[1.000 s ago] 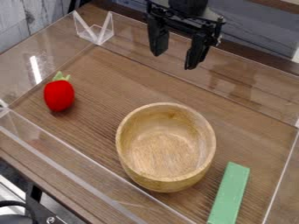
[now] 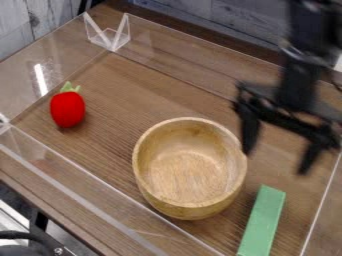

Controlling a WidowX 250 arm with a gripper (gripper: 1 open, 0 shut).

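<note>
My dark gripper (image 2: 279, 135), blurred by motion, is at the right side of the camera view, to the right of and above a tan wooden bowl (image 2: 187, 180) and above a green bar (image 2: 262, 222) at the lower right. Its fingers look spread apart, with nothing clearly visible between them. A red rounded object (image 2: 68, 107) lies at the left.
The wooden table (image 2: 160, 85) has free room behind the bowl and around the red object. A small clear wire-like piece (image 2: 104, 28) is at the top left. A dark wall edge runs along the back.
My gripper has come down and to the right from the back centre, toward the front right. The bowl, red object and green bar look unmoved.
</note>
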